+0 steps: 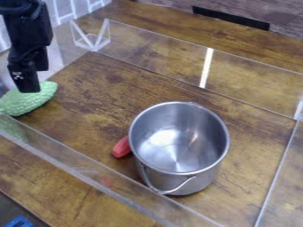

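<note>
My black gripper (28, 74) hangs at the upper left, open, just above a green bumpy vegetable (28, 99) that lies on the wooden surface at the left. A steel pot (178, 146) with a wire handle stands at the lower right. A red object (120, 146) lies against the pot's left side, partly hidden by it.
Clear plastic walls (244, 82) border the wooden work area at the back, front and right. The surface (130, 89) between the gripper and the pot is bare.
</note>
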